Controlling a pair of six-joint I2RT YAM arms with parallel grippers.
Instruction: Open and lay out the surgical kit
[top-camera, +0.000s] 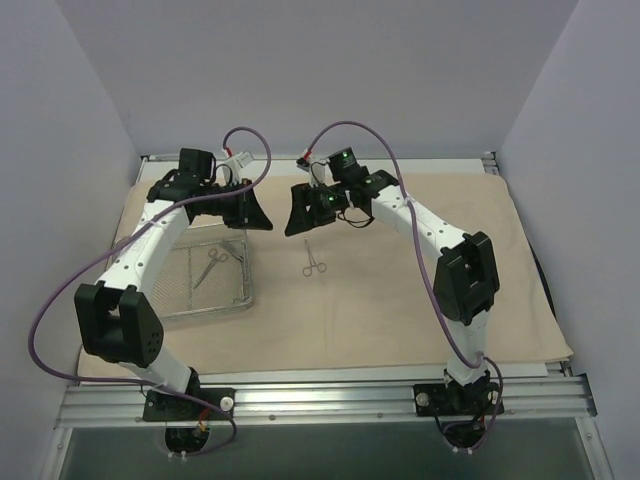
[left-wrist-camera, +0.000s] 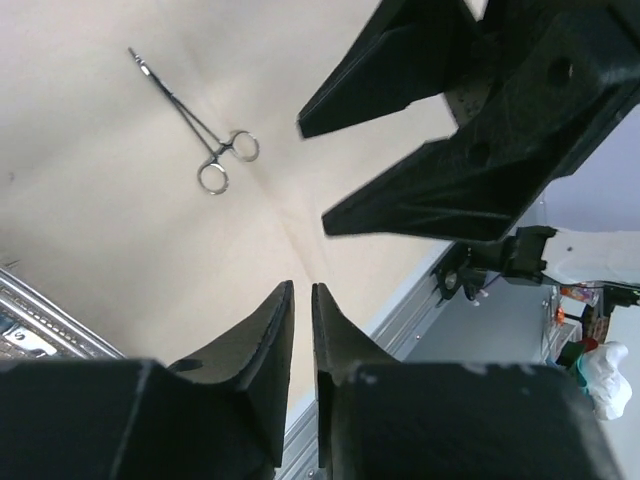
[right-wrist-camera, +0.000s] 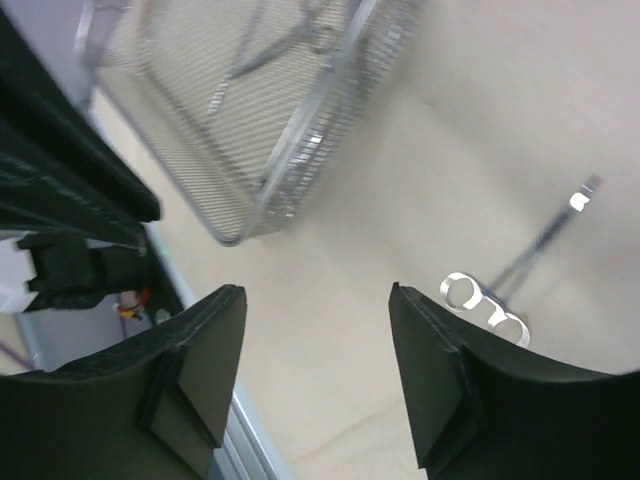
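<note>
A silver scissor-like clamp (top-camera: 313, 262) lies on the beige cloth, right of the mesh tray (top-camera: 250, 280), its rings toward the front. My right gripper (top-camera: 289, 234) stands above and left of its tip. In the right wrist view, this gripper is open with bare cloth between its fingers, and the clamp (right-wrist-camera: 515, 275) lies to the right, clear of them. My left gripper (top-camera: 267, 227) hovers past the tray's right rim. The left wrist view shows its fingers (left-wrist-camera: 272, 335) parted by a narrow gap, with nothing between.
More instruments (top-camera: 208, 268) lie in the tray at left. The cloth (top-camera: 430, 310) right of the clamp is bare. Both grippers are close together, tips facing each other; a dark cable (top-camera: 355, 219) runs beside the right wrist.
</note>
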